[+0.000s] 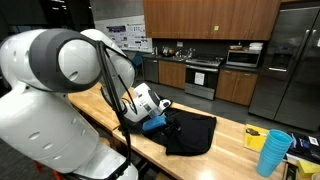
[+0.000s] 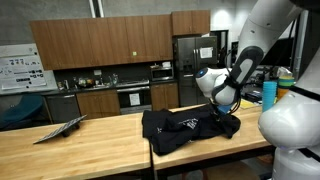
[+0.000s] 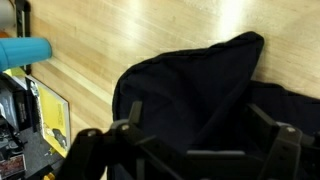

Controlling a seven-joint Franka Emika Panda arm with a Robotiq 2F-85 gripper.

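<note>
A black cloth lies spread and creased on the wooden table, its shape uneven. In the second exterior view the cloth reaches across the table toward the arm. My gripper is low over the cloth's near part, dark against dark. In the wrist view the gripper is open, its fingers wide apart at the bottom, with black folds beneath and between them. One corner of the cloth points up the frame onto bare wood. Whether the fingertips touch the fabric is hard to tell.
A blue cup stands at the table's right side, near a yellow object and other items. Bare table stretches left of the cloth in the second exterior view. Kitchen cabinets and a fridge are far behind.
</note>
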